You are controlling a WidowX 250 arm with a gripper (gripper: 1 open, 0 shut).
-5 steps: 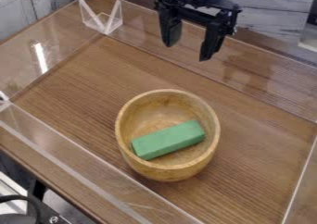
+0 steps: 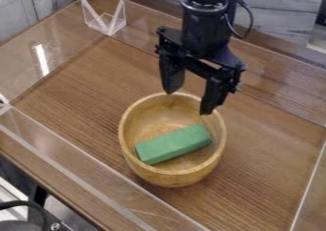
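Note:
My gripper (image 2: 192, 87) hangs in the middle of the camera view, black, its two fingers spread open with nothing visible between them. Just below it a round tan bowl (image 2: 135, 130) rests on the wooden table (image 2: 76, 82). In the bowl lies a green rectangular block (image 2: 174, 143), tilted diagonally toward the front. The gripper is above the back part of the bowl, apart from the block.
A clear wire or plastic holder (image 2: 105, 17) stands at the back left. A black cable or part (image 2: 19, 211) shows at the lower left edge. The table left and right of the bowl is clear.
My gripper has moved forward and down from the back of the table toward the bowl. The bowl and green block have not moved.

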